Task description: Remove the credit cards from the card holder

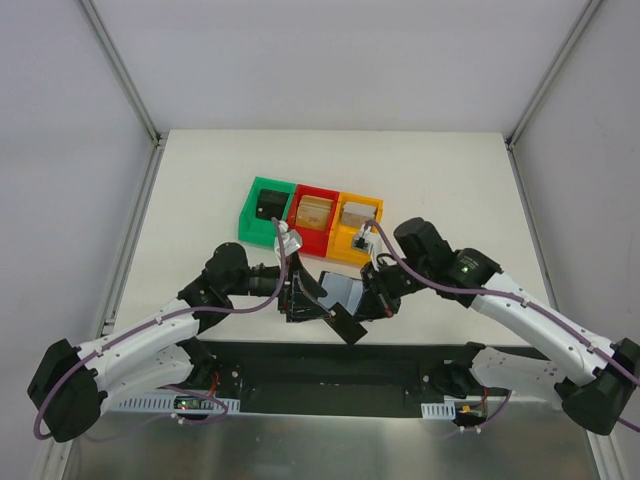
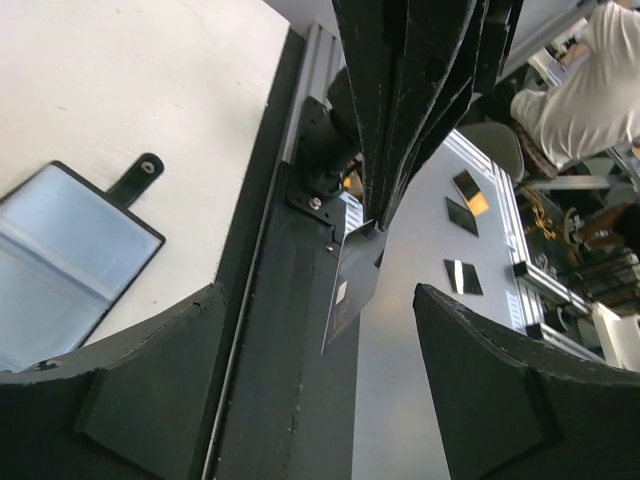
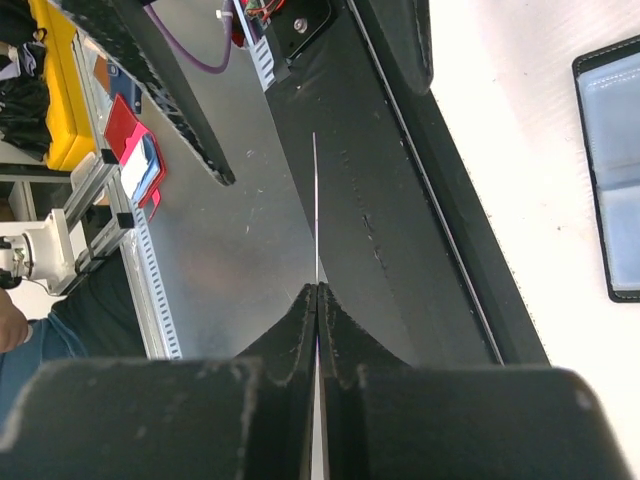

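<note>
A dark card (image 1: 346,326) extends from my right gripper, which is shut on its edge. The right wrist view shows this card edge-on as a thin line. In the left wrist view the same dark card (image 2: 355,278) hangs from the right fingertips, a small pale mark on its face. My left gripper stands open, its fingers to either side of the card's view and apart from it. On the table lies the open card holder (image 3: 616,165), pale blue inside with a black border; the arms partly cover it in the top view.
Behind the arms stand green (image 1: 258,230), red (image 1: 313,243) and yellow (image 1: 350,246) bins. A dark item lies in the green one, a tan one in the red and a pale one in the yellow. The table's front edge runs beneath the card.
</note>
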